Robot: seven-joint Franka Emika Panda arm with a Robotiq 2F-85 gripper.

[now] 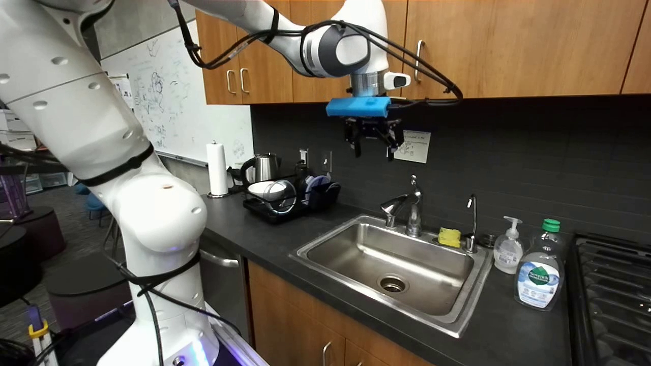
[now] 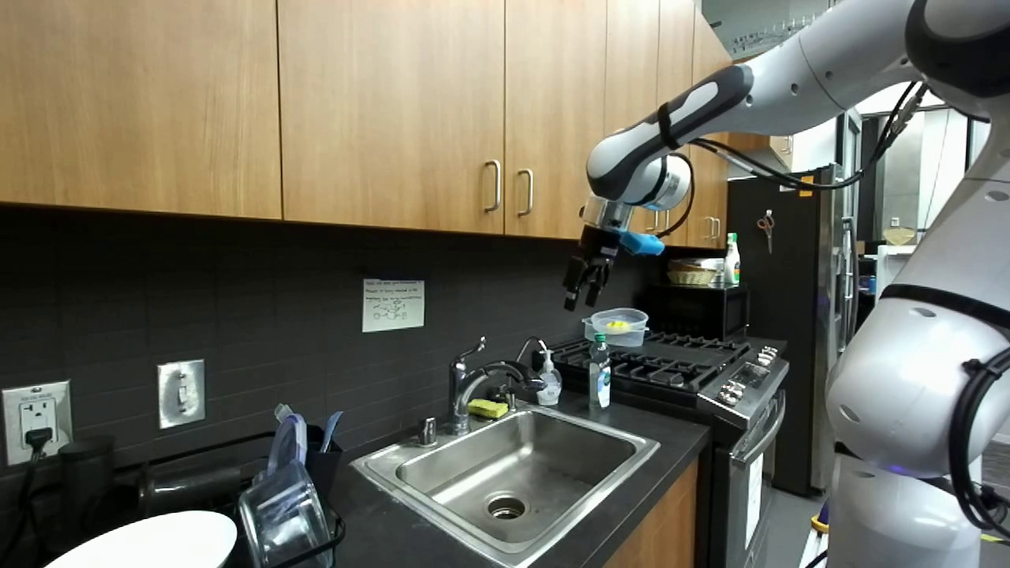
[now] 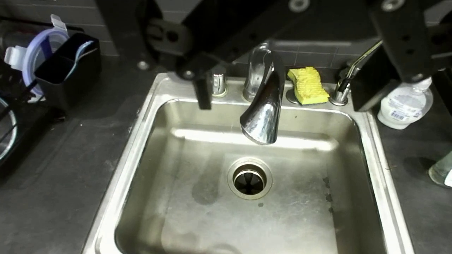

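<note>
My gripper (image 1: 373, 153) hangs open in the air above the sink (image 1: 296, 253), close to the dark tiled wall and below the level of the cabinets' undersides. Nothing is between its fingers. A yellow sponge (image 3: 309, 86) lies on the sink's back rim, between the chrome faucet (image 3: 265, 114) and a thin second tap (image 3: 345, 86). In the wrist view the dark fingers (image 3: 203, 95) spread wide above the faucet and sponge, touching neither. The basin is empty, its drain (image 3: 250, 182) uncovered.
Right of the sink stand a soap pump bottle (image 1: 507, 251), a green-capped dish soap bottle (image 1: 540, 274) and the stove (image 1: 613, 286). A loaded dish rack (image 1: 268, 213) occupies the left counter. Wooden cabinets (image 1: 519, 49) overhang the back. Counter between rack and sink is clear.
</note>
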